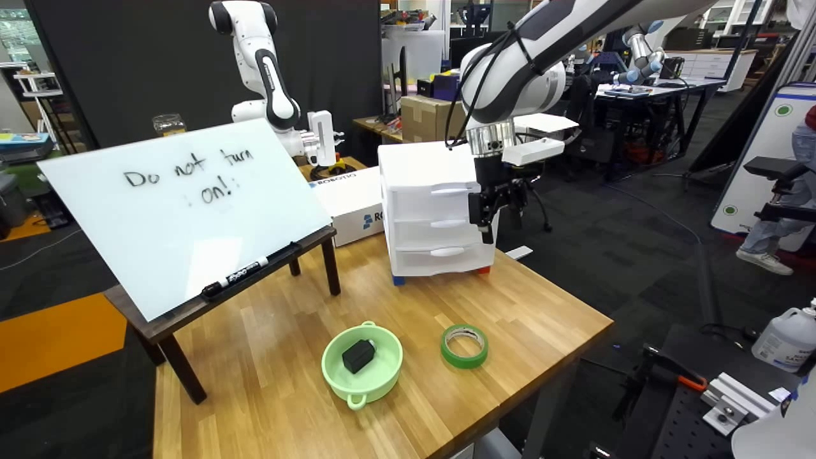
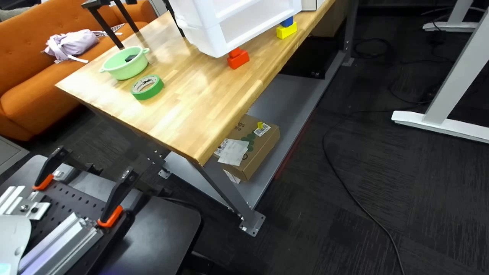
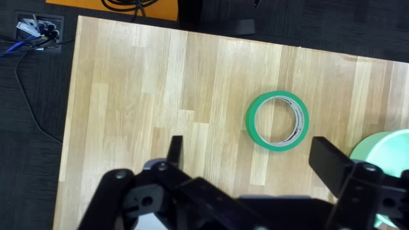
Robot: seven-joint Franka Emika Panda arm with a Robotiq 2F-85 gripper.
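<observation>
Flat on the wooden table lies a roll of green tape (image 3: 251, 119), also visible in exterior view 1 (image 1: 464, 361). Left of it in that view is a light green bowl (image 1: 388, 375) with a black block (image 1: 357, 356) inside. My gripper is open, its two fingers wide apart and nothing between them. In exterior view 1 the gripper (image 1: 489, 229) hangs high, in front of the right side of the white drawer unit (image 1: 436, 195). The wrist view looks down on the tape, with the bowl (image 3: 362, 147) partly hidden at the right edge behind a finger.
A whiteboard (image 1: 183, 214) with handwriting leans on a dark stand at the left, a black marker (image 1: 237, 276) on its ledge. The drawer unit rests on coloured blocks, such as a red one (image 2: 238, 59). Bare tabletop surrounds the tape.
</observation>
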